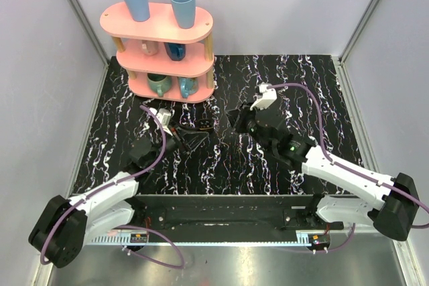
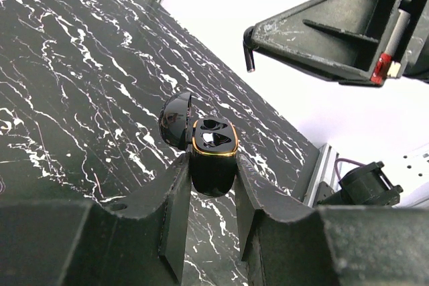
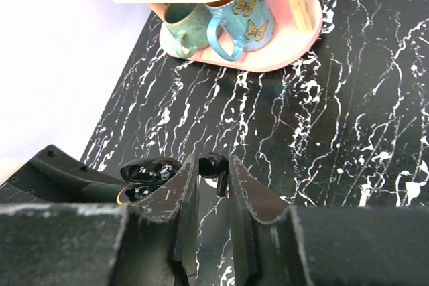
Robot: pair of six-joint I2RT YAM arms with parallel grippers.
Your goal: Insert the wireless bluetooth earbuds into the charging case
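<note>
The open black charging case with a gold rim is held upright in my shut left gripper (image 1: 205,131), its lid raised and two dark cavities on top; it also shows at the left of the right wrist view. My right gripper is shut on a small black earbud (image 3: 213,164), stem pointing down. In the left wrist view the right gripper hangs above and right of the case, apart from it, with the earbud's stem visible below its fingertips.
A pink three-tier rack (image 1: 157,18) with mugs and blue cups stands at the back left. The black marble table (image 1: 288,78) is clear at the right and middle. Grey walls border both sides.
</note>
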